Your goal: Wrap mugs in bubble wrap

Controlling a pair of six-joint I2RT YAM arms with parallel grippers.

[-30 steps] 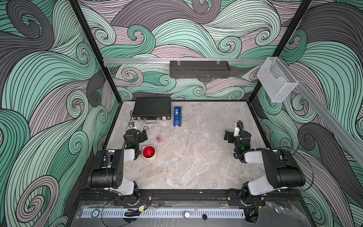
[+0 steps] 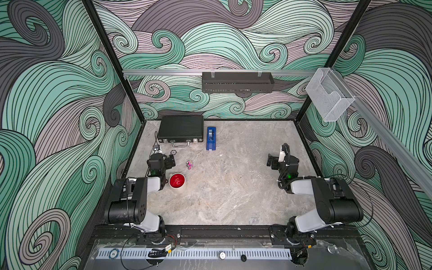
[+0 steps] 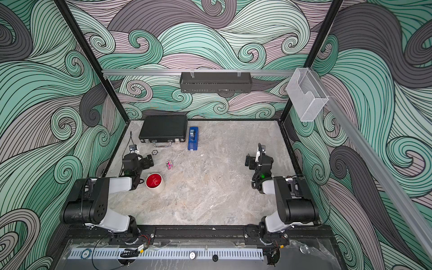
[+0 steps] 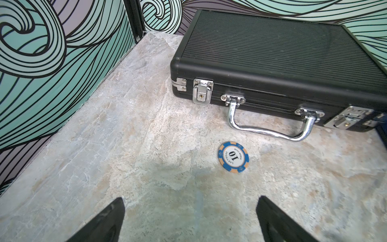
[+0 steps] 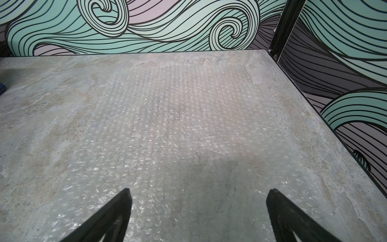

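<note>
A mug (image 2: 177, 181), white outside and red inside, stands upright on the table, close beside the left arm's wrist. A clear sheet of bubble wrap (image 5: 181, 121) lies flat on the right half of the table; from above it is barely visible. My left gripper hangs open over bare table, in front of the black case, with nothing between its fingers. Over the near part of the wrap, my right gripper is open and empty too. A blue tape dispenser (image 2: 211, 138) stands right of the case.
The black case (image 4: 274, 52) fills the back left corner area. In front of its handle lies a poker chip (image 4: 233, 156). A small pink object (image 2: 189, 164) sits behind the mug. The table's middle and front are clear.
</note>
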